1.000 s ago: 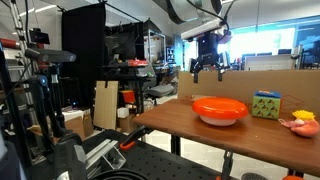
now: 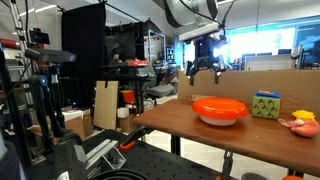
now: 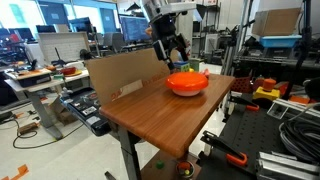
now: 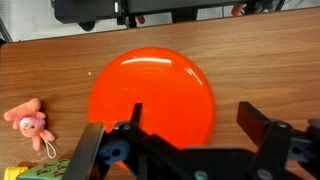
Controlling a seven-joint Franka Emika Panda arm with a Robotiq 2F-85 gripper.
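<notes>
A round orange-red lid (image 2: 220,104) rests on a white bowl (image 2: 222,121) on the wooden table. Seen from above in the wrist view, the lid (image 4: 155,95) covers whatever the bowl holds. Above it and a little left hangs my gripper (image 2: 204,74) in exterior view 1, clear of the lid. The wrist view shows my gripper open, its dark fingers far apart with nothing held between them. In exterior view 2 the lid (image 3: 187,80) lies below the gripper (image 3: 170,52).
A green and blue box (image 2: 266,105) stands behind the bowl on the right. Beside it sits a pink toy (image 2: 301,127) with a yellow piece (image 2: 303,115) on or behind it. Bare tabletop (image 3: 150,112) extends along the near half of the table in exterior view 2.
My gripper has shifted slightly left in exterior view 1, staying above the table. The lid, bowl, box and toy have not moved.
</notes>
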